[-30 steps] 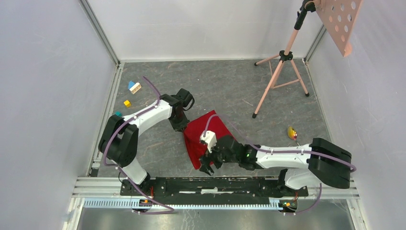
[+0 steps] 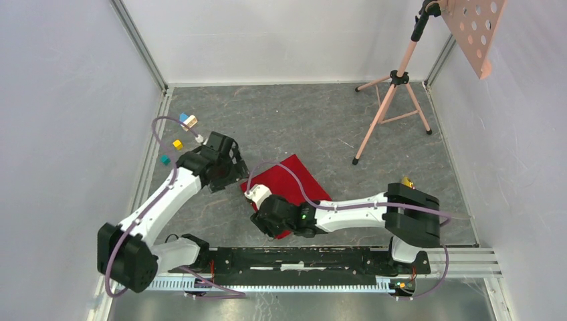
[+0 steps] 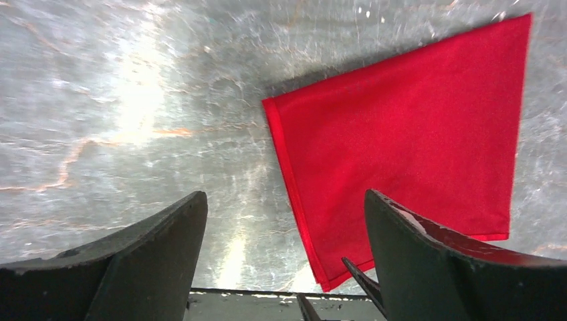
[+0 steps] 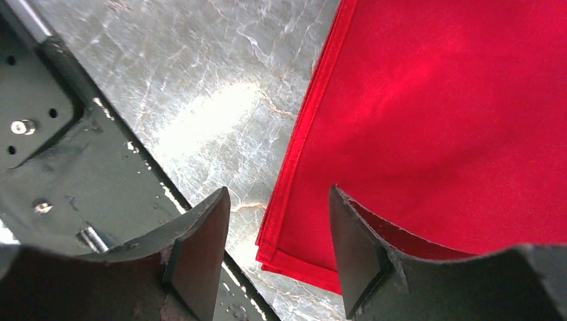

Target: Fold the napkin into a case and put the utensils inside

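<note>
The red napkin (image 2: 275,179) lies flat on the grey floor, with its near part hidden under my right gripper in the top view. Doubled hems along one edge of the napkin (image 4: 414,127) show layered cloth. My left gripper hangs open above the napkin's left edge, nothing between its fingers. Over the near-left corner, my right gripper has its fingers apart, one finger (image 4: 351,234) above the cloth and the other outside the edge. A gold spoon (image 2: 407,182) lies at the right, mostly covered by the right arm.
Toy blocks sit at the back left: a cream block (image 2: 190,123), a yellow cube (image 2: 178,144) and a teal cube (image 2: 165,160). A pink tripod (image 2: 381,117) stands at the back right. The floor behind the napkin is clear.
My left gripper has drawn away from the napkin's left corner, leftward and toward the front. The right gripper has moved left along the napkin's near side, and its arm now covers most of the spoon.
</note>
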